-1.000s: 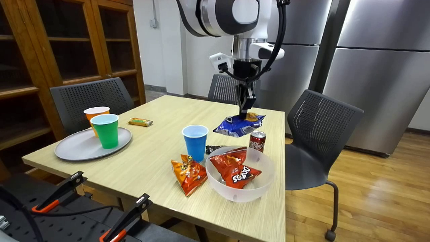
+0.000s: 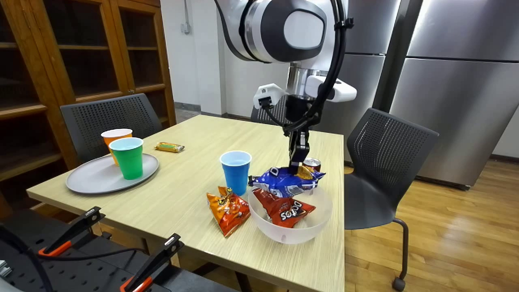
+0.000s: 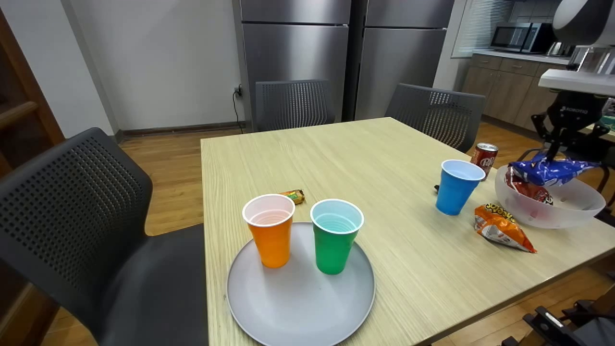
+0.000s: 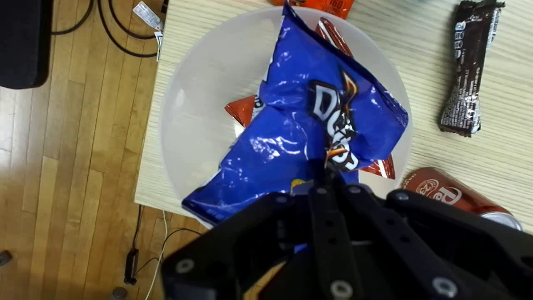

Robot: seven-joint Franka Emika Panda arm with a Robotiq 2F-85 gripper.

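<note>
A blue Doritos bag [image 2: 284,183] hangs from my gripper [image 2: 294,168], pinched near its middle. In the wrist view the fingers [image 4: 325,215] are shut together on the crumpled film of this bag [image 4: 295,130]. It is over the frosted bowl [image 2: 292,235], level with the far rim in exterior view 1; whether it touches the rim I cannot tell. Inside the bowl lies a red Doritos bag [image 2: 287,209], partly covered by the blue one in the wrist view [image 4: 242,110].
Left of the bowl are an orange Cheetos bag [image 2: 227,211] and a blue cup [image 2: 236,172]. A soda can [image 4: 454,195] and a dark-wrapped bar [image 4: 469,70] lie close by. Farther off, a grey plate [image 3: 300,317] carries orange [image 3: 269,236] and green cups [image 3: 334,242].
The arm has come down and toward the camera, bringing the blue bag from above the table behind the bowl to over the bowl. Other objects have stayed put.
</note>
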